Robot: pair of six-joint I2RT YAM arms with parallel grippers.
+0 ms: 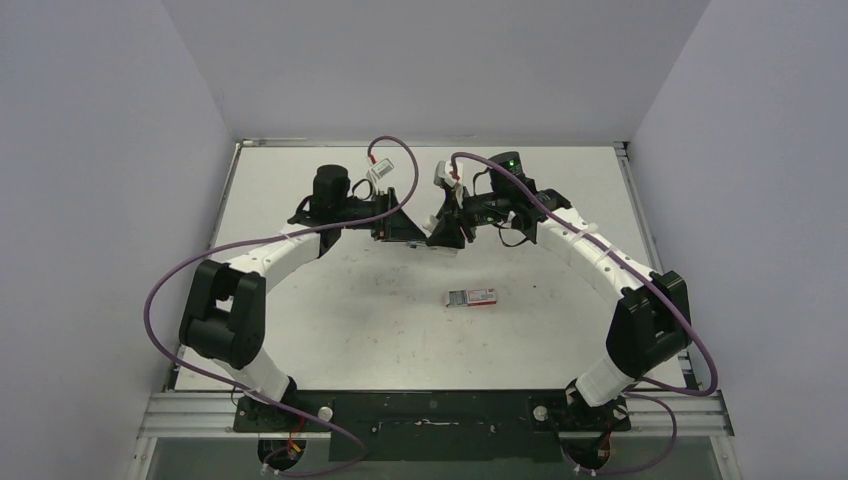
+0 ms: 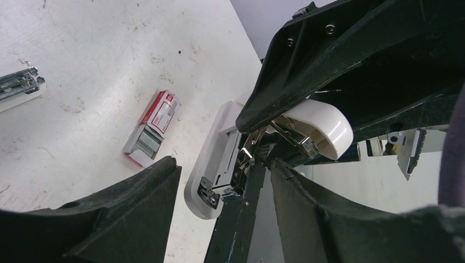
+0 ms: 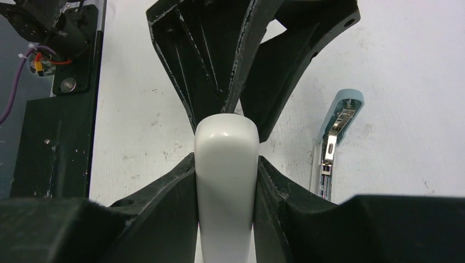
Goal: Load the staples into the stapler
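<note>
A white stapler (image 2: 209,159) is held in the air by my right gripper (image 1: 450,228), whose fingers grip its white end (image 3: 226,175). In the left wrist view its cover is raised, showing the metal channel. My left gripper is part open, its fingertips either side of the stapler's lower end, not visibly clamped on it. A staple box (image 1: 471,298) lies on the table, red and white, with silver staples showing at one end in the left wrist view.
In the top view the table (image 1: 380,340) is clear in front of the arms except for the staple box. Another metal-and-white piece (image 2: 19,85) lies at the left wrist view's edge. A purple cable (image 1: 230,245) loops over each arm.
</note>
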